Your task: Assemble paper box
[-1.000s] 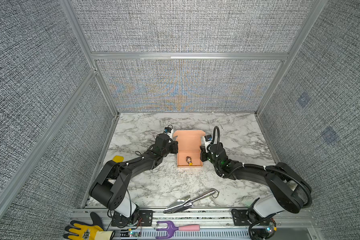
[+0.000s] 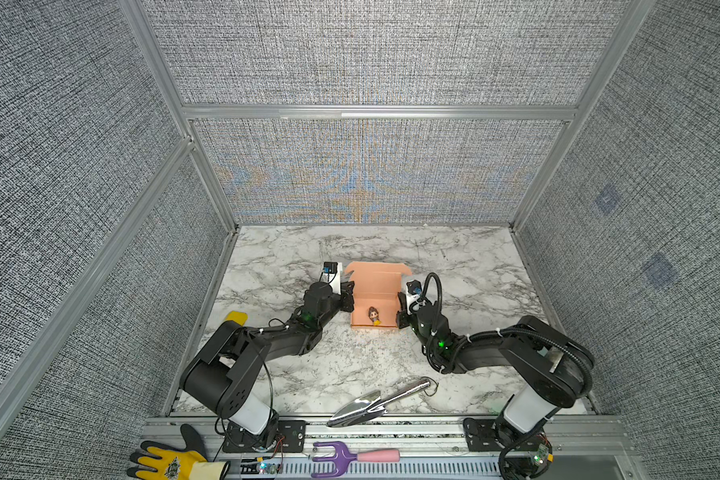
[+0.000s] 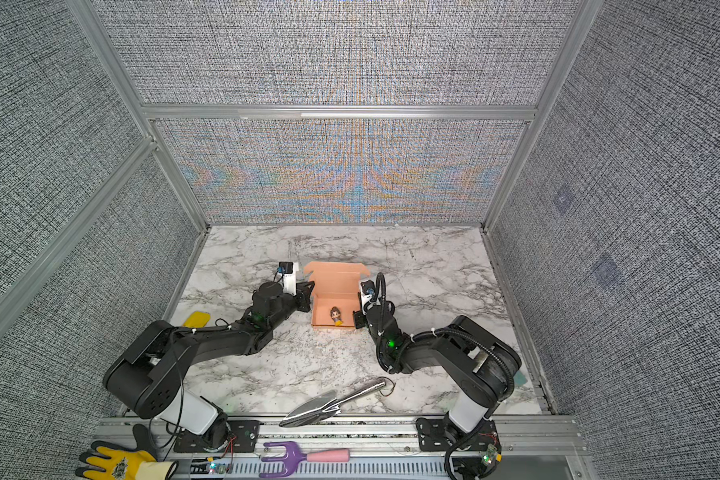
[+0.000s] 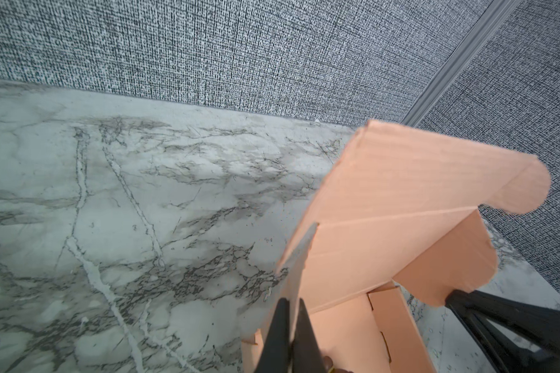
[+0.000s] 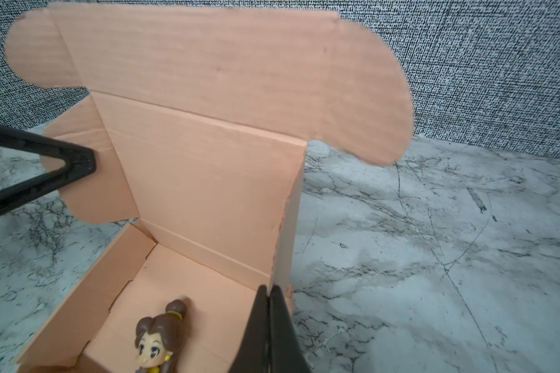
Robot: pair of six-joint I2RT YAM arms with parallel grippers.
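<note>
The peach paper box (image 2: 376, 280) stands on the marble table with its lid raised and end flaps (image 5: 367, 87) sticking out. A small figurine (image 5: 158, 338) lies inside. My left gripper is at the box's left side, shut, with its tips at the lid's side panel; whether cardboard is between them is unclear. My right gripper is at the right side, shut, its tips at the lid's other side edge, with nothing clearly between them.
A metal trowel (image 2: 380, 404) lies at the front, a yellow object (image 2: 236, 317) at the left. A purple fork (image 2: 340, 457) and glove (image 2: 168, 462) are on the front rail. The back of the table is clear.
Both arms have shifted slightly, the left gripper higher and a little left. The box has moved a little toward the back left.
</note>
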